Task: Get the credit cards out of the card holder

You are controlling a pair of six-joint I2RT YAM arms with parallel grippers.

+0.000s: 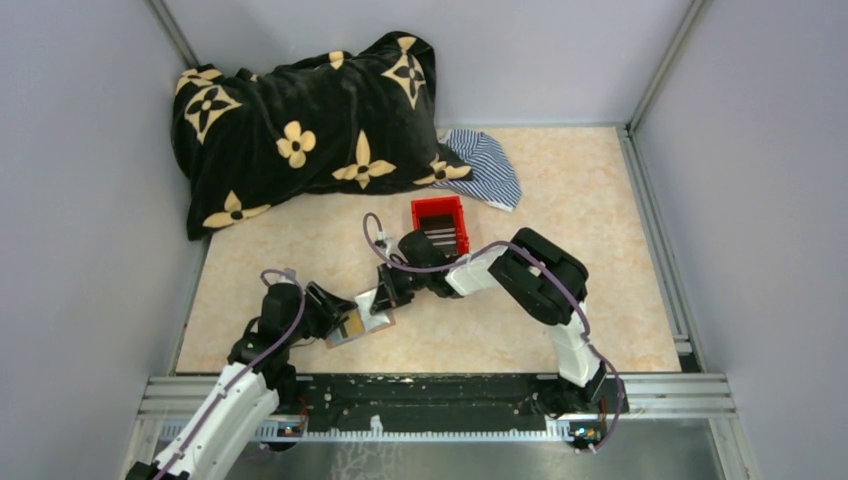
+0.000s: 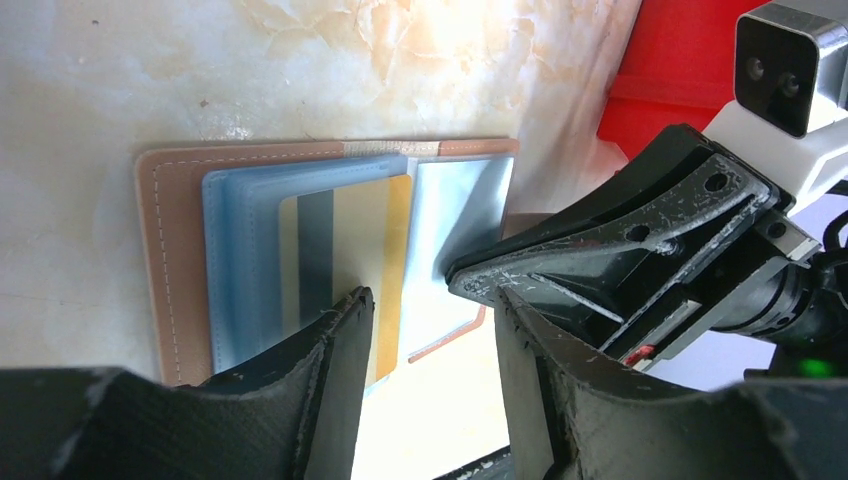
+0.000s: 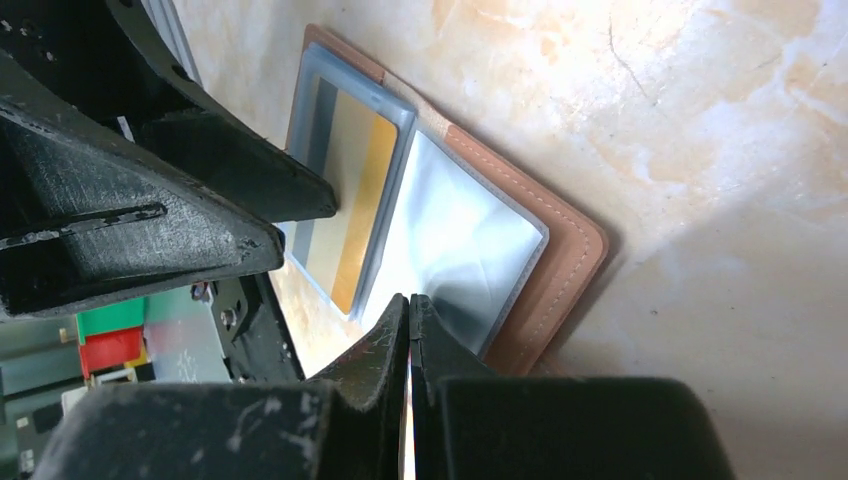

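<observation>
The tan card holder [image 3: 575,262] lies spread out near the table's front edge, clear sleeves facing up. In its left sleeves sits a card [image 2: 345,245] with beige, dark and yellow stripes. To its right, the clear sleeve [image 3: 455,225] over a white ground shows no striped card. My left gripper stands open over the card; one fingertip overlaps the card in view, and contact cannot be told. My right gripper is shut above the white sleeve, fingertips together, nothing between them. Part of the holder's lower side is hidden by the fingers.
A red basket [image 1: 440,204] stands behind the right arm. Further back are a black patterned cushion [image 1: 320,120] and a striped cloth [image 1: 485,165]. The right side of the table [image 1: 590,250] is clear.
</observation>
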